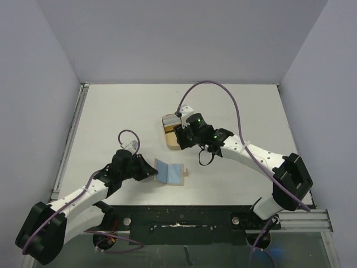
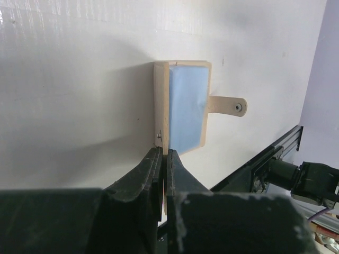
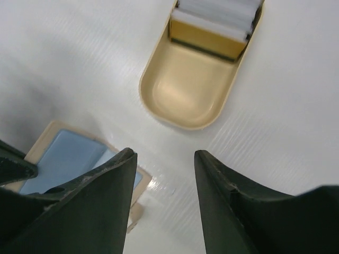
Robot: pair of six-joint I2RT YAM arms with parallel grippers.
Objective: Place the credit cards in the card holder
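The card holder (image 2: 189,106) stands half open on the table, tan outside with light blue inside pockets and a snap strap (image 2: 228,106). My left gripper is shut on the edge of its raised cover. White-grey and gold cards (image 3: 207,36) stand on edge, packed together at the far end of a beige tray (image 3: 183,84). My right gripper is over the table between tray and holder, its fingers apart with nothing between them. From above, the right arm hides part of the tray.
Bare white table (image 1: 120,103) surrounds the tray and holder. A black bar (image 1: 184,215) runs along the front edge. Purple cables (image 1: 237,109) loop over both arms.
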